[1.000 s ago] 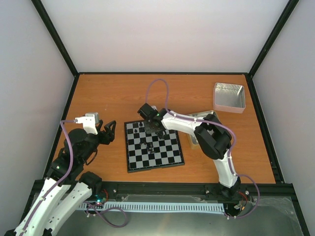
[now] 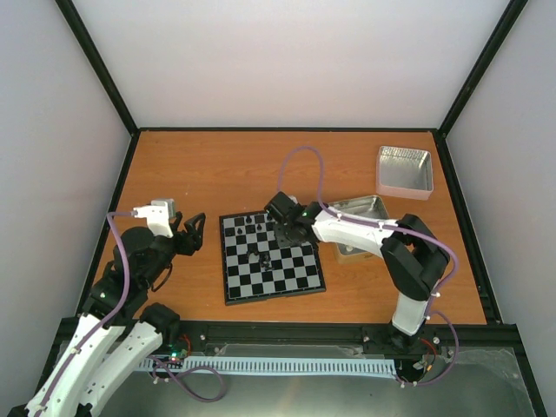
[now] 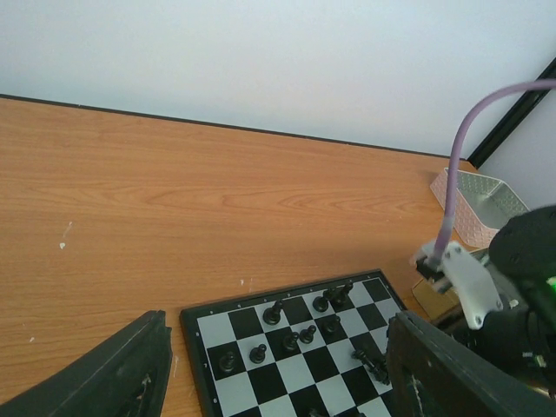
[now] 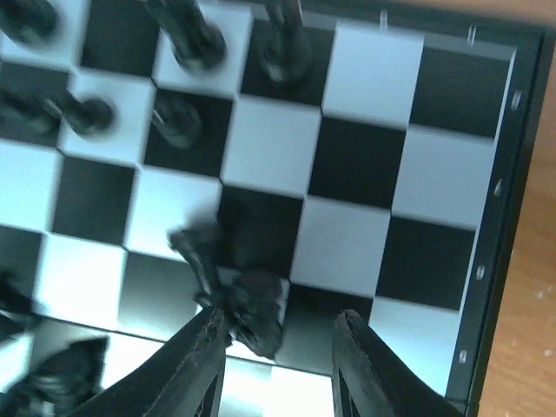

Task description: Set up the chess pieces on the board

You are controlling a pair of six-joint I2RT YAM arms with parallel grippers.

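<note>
The chessboard lies on the wooden table, with several dark pieces standing along its far rows and others lying near the middle. In the right wrist view, upright pieces stand at the top and a lying piece is just beyond my right gripper, which is open over the board. In the top view the right arm covers the board's upper right part. My left gripper is open left of the board; in its wrist view, the board and its pieces lie beyond its fingers.
A tan box sits right of the board, partly under the right arm. A pink-rimmed tray with a shiny inside stands at the back right. The table behind and left of the board is clear.
The right arm and gripper have shifted right across the board, away from the far left rows. The left arm has not moved.
</note>
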